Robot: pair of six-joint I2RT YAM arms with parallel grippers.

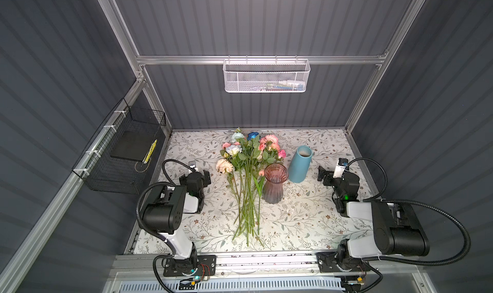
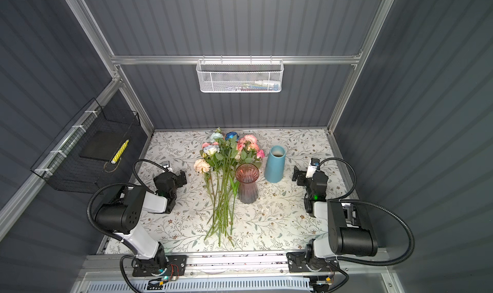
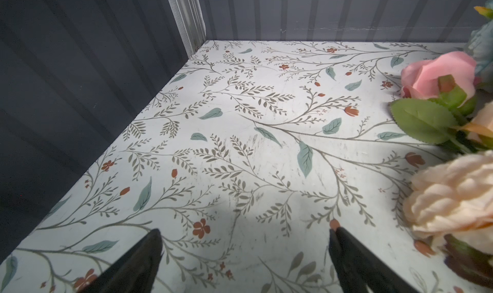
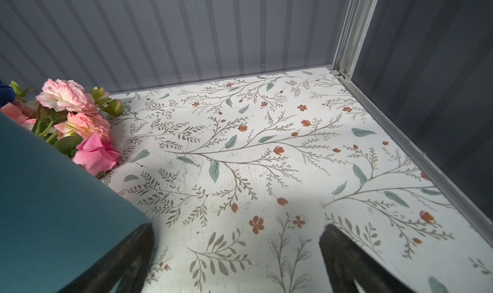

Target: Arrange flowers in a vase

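Observation:
A loose bunch of flowers [image 1: 248, 156] lies on the table, blooms toward the back wall and green stems [image 1: 248, 205] toward the front. Just right of the stems stands an upright pink glass vase [image 1: 274, 187], and behind it to the right a blue vase [image 1: 299, 165]; no stems show in either. My left gripper is open and empty, left of the flowers, with a cream bloom [image 3: 454, 195] at the right of its wrist view. To the right of the blue vase, my right gripper also stands open, nothing between its fingers.
A white mesh basket [image 1: 266, 82] hangs on the back wall, and a black wire basket [image 1: 110, 174] on the left wall. Bare tabletop [image 1: 303, 216] lies between the pink vase and the right arm, and also left of the flowers.

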